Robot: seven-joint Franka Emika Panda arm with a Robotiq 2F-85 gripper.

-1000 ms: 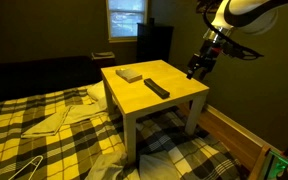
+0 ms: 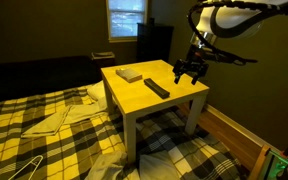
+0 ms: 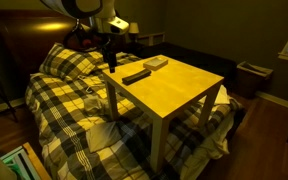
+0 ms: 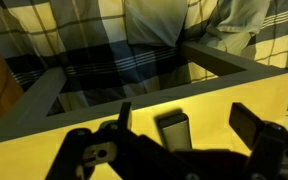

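A long dark bar-shaped object (image 2: 156, 89) lies on the yellow tabletop (image 2: 169, 74), close to one edge. In the wrist view, one end of that dark object (image 4: 174, 130) shows between my open fingers, with the rest hidden behind the gripper. My gripper (image 2: 186, 79) hangs above the table's right side, apart from the bar, with nothing held. A flat pale grey box (image 2: 129, 75) rests on the table farther from the gripper. Exterior view 2 has the bar (image 3: 136, 76) and the box (image 3: 156, 62) side by side near the table's left and back edges.
Around the table spreads a bed with a plaid blanket (image 2: 44, 138), carrying loose cloths (image 2: 49, 122) and a white hanger (image 2: 27, 168). The table's pale legs (image 2: 130, 138) rise from it. Much of the tabletop is bare. A wall stands behind the arm.
In exterior view 1 the arm has swung left, bringing the gripper inward over the table, nearer the dark bar. The bar and the box have stayed put.
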